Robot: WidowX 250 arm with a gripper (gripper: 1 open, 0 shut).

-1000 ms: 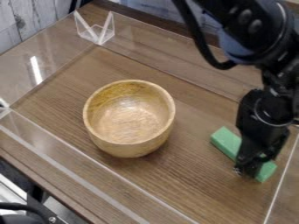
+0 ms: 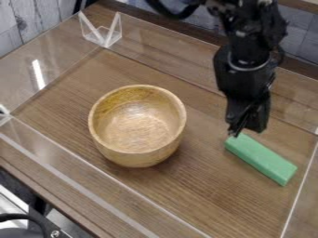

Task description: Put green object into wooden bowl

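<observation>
The green block (image 2: 261, 160) lies flat on the wooden table, at the right of the camera view, its long side slanting down to the right. Just beyond its upper left end is my black gripper (image 2: 246, 126), pointing downward. Its fingers are together with nothing seen between them, and the block is outside them. To the left, the round wooden bowl (image 2: 99, 123) stands upright and empty.
Bare table (image 2: 205, 177) lies between the bowl and the block. A clear plastic stand (image 2: 102, 32) is at the back left. Dark cables (image 2: 25, 209) run along the lower left edge.
The fingers of my gripper closed at the green block but did not get hold of it. My gripper has moved from over the block's lower right end, up and left, away from the camera. The block has stayed on the table, and the bowl has not moved.
</observation>
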